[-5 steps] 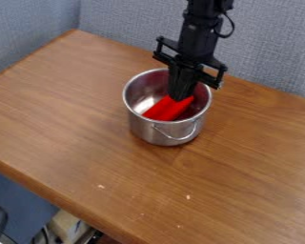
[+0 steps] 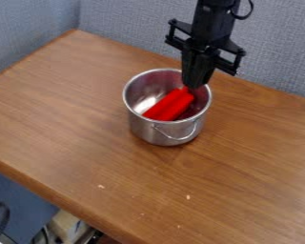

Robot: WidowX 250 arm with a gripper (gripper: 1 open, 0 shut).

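Note:
A steel pot [image 2: 168,132] with a wire handle sits on the wooden table [image 2: 79,133]. Inside it lies a red cylindrical object [image 2: 170,107], tilted along the pot's floor. My black gripper [image 2: 193,78] hangs over the back right of the pot, its fingertips near the rim, just above the upper end of the red object. Whether it is open or shut is unclear from this angle.
Bare table surrounds the pot to the left, front and right. Grey padded walls stand behind and at the left. Some dark cables show at the lower left corner.
The gripper has moved up and slightly to the right. The red object still lies in the pot.

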